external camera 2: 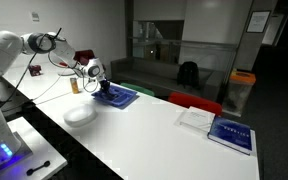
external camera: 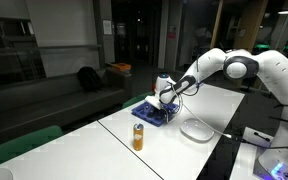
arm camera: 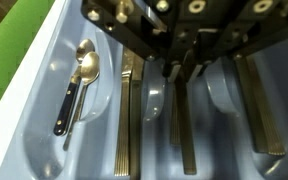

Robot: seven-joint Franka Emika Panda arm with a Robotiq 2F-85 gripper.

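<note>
A blue cutlery tray (external camera: 144, 114) lies on the white table, and my gripper is low over it. In the wrist view the fingers are shut on the upper part of a dark metal cutlery handle (arm camera: 185, 130); its other end is in plain view toward the bottom of the picture. That handle runs along a middle compartment, beside another piece of cutlery. To its left lie long ridged handles (arm camera: 123, 130). The leftmost compartment holds spoons, one with a black handle (arm camera: 68, 103). More ridged handles (arm camera: 259, 115) lie in the right compartment.
A white round dish (external camera 2: 79, 115) and an orange-brown container (external camera: 138, 137) stand on the table near the tray. Farther along are a white book (external camera 2: 196, 119) and a dark blue one (external camera 2: 232, 134). Much of the tabletop is bare.
</note>
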